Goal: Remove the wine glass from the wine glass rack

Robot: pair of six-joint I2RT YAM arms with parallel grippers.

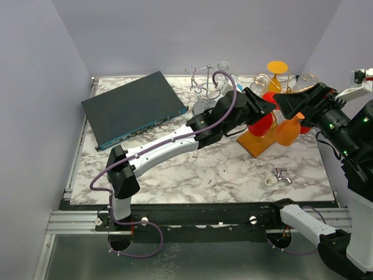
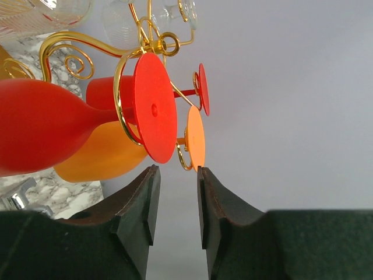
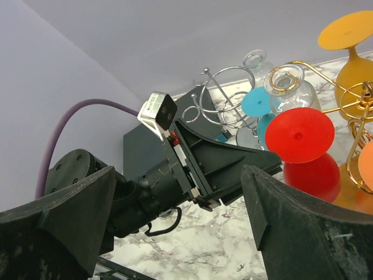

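Upside-down glasses hang by their feet from a gold wire rack (image 2: 105, 44) on a wooden base (image 1: 254, 144). Closest in the left wrist view is a red wine glass (image 2: 154, 108), its foot in a gold loop; an orange glass (image 2: 197, 140) and another red one sit behind. Just short of that near foot, my left gripper is open, its fingertips apart with nothing between them. My right gripper is also open and empty, to the right of the left one in the top view. In the right wrist view the left gripper's black fingers (image 3: 247, 166) reach beside the red foot.
A silver rack (image 1: 208, 87) stands left of the gold one, with a blue glass (image 3: 256, 102) nearby. A dark flat device (image 1: 134, 108) lies at the back left, a metal tap (image 1: 281, 176) at the front right. The marble top's front middle is free.
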